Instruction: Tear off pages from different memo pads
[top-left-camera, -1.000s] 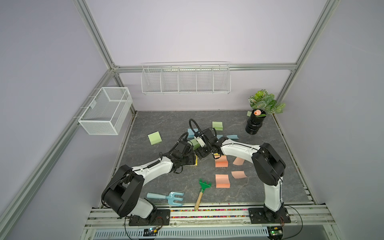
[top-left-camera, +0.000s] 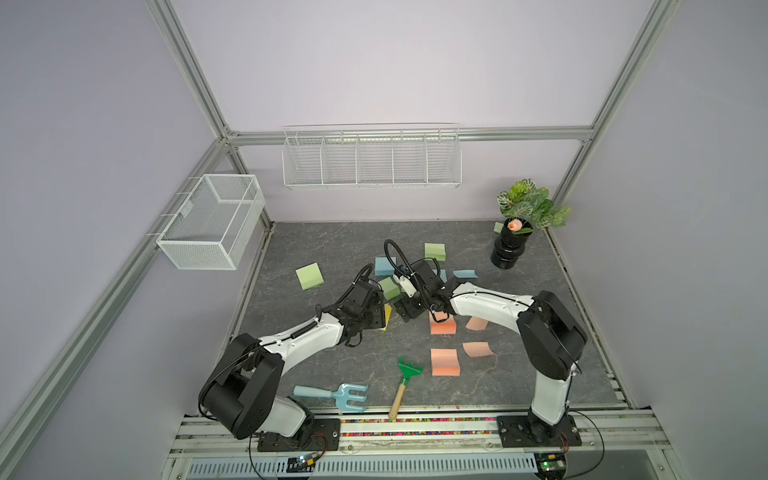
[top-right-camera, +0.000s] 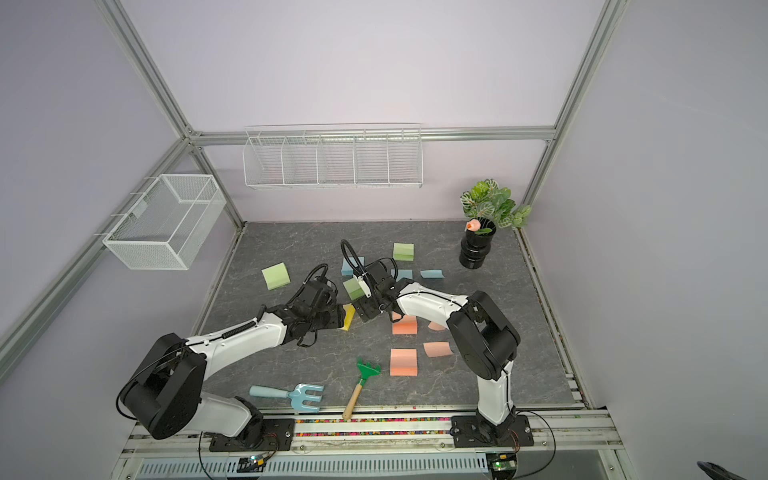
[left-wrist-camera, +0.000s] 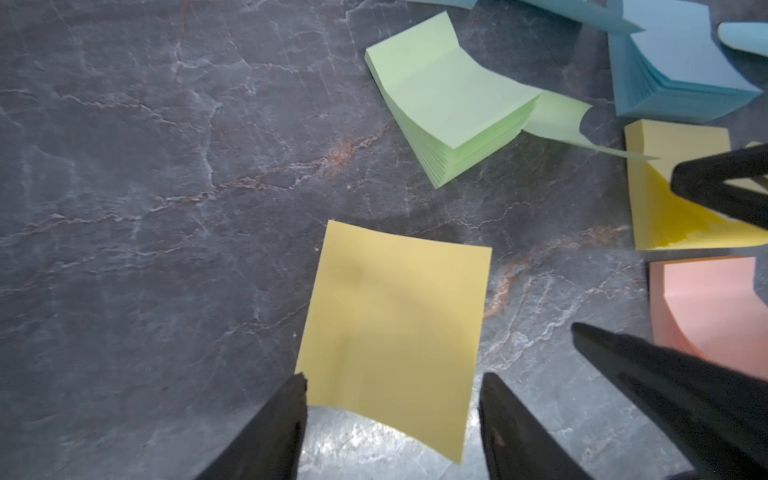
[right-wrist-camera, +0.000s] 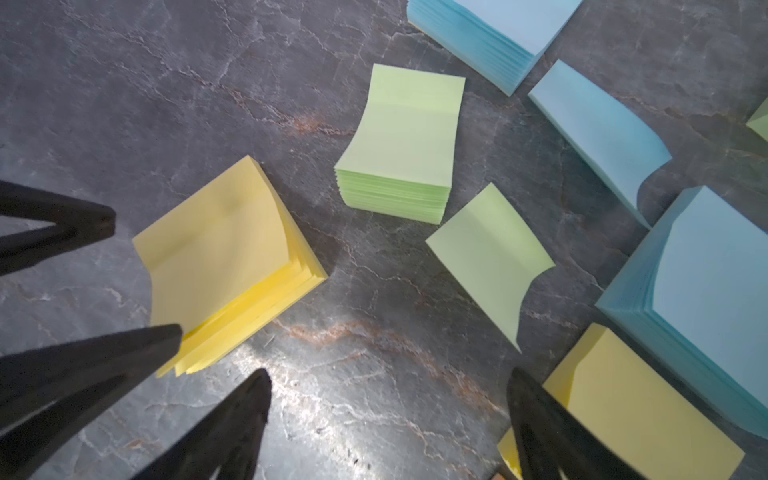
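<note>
My left gripper is open above a yellow pad; its fingers hold nothing. In the right wrist view, my right gripper is open over bare table, between a yellow pad (right-wrist-camera: 224, 248) at left and another (right-wrist-camera: 624, 408) at right. Green pads (right-wrist-camera: 400, 128) and blue pads (right-wrist-camera: 696, 288) stand nearby, with a loose green sheet (right-wrist-camera: 488, 256) and a loose blue sheet (right-wrist-camera: 600, 128). Pink pads (top-left-camera: 445, 361) and loose pink sheets (top-left-camera: 477, 349) lie to the right.
A blue fork (top-left-camera: 348, 397) and a green rake (top-left-camera: 405, 376) lie at the front. A potted plant (top-left-camera: 507, 248) stands back right. White wire baskets (top-left-camera: 206, 253) hang on the left and back frame. The table's back left is mostly clear.
My left arm has shifted slightly to the left. The right arm moved slightly right from a second ago.
</note>
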